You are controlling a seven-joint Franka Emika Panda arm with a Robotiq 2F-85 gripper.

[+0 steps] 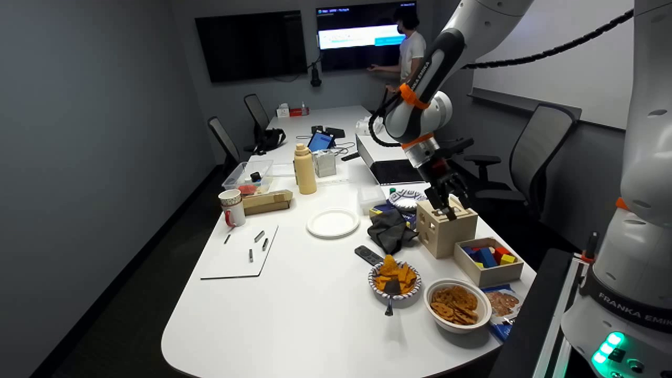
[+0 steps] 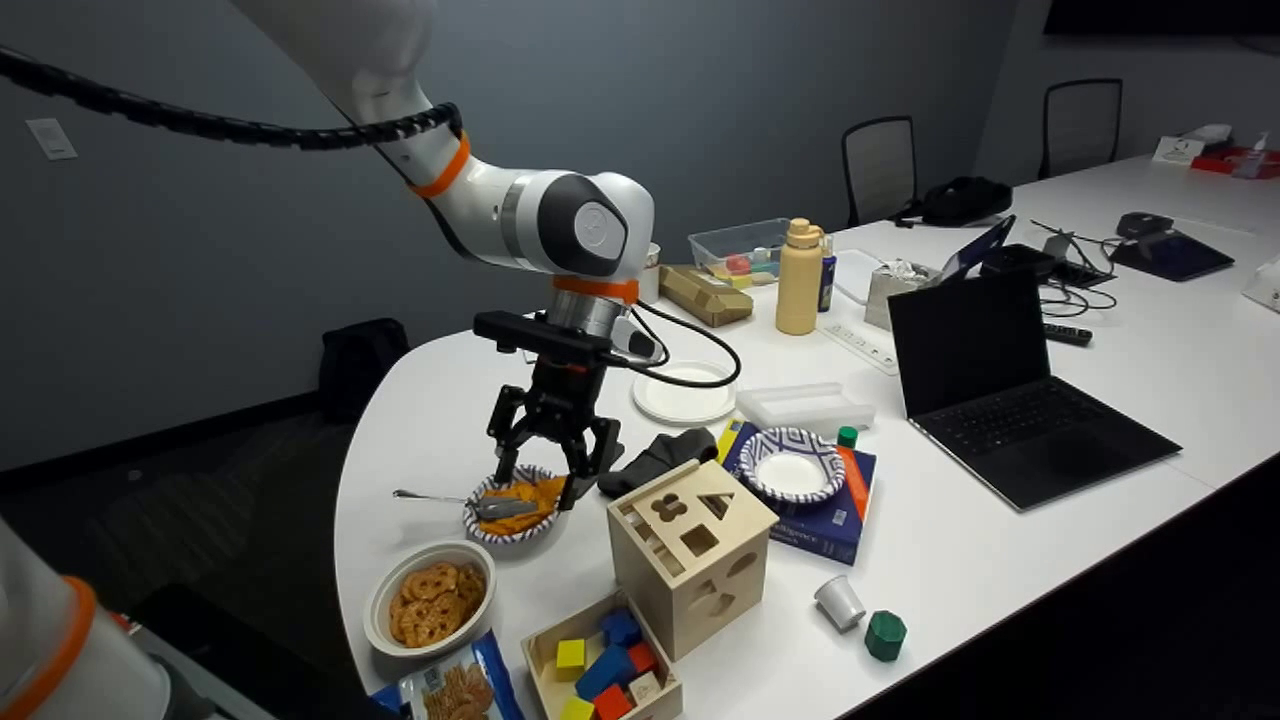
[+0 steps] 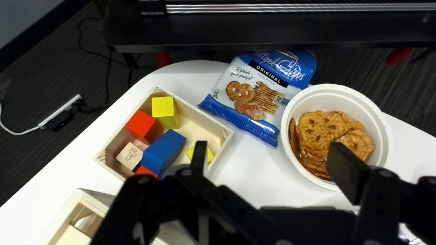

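Observation:
My gripper stands open above the table, its two fingers wide apart and nothing between them. From the second exterior view, the gripper [image 2: 534, 486] hangs near the wooden shape-sorter box [image 2: 690, 546] and the patterned bowl of orange chips [image 2: 518, 518], in which a spoon rests. A shallow wooden tray [image 3: 200, 108] holds several red, blue, yellow and plain blocks. Beyond the fingers lies a blue pretzel-chip bag [image 3: 261, 92]. To its right in the wrist view sits a white bowl [image 3: 382, 122] of pretzel chips [image 3: 327, 132], partly covered by one finger.
A dark cloth [image 1: 391, 231], a remote [image 1: 368, 254] and a white plate [image 1: 332, 223] lie nearby. Past the sorter box are a book [image 2: 828, 522], a silver cup [image 2: 840, 602] and a green block [image 2: 885, 636]. The table's front left is clear.

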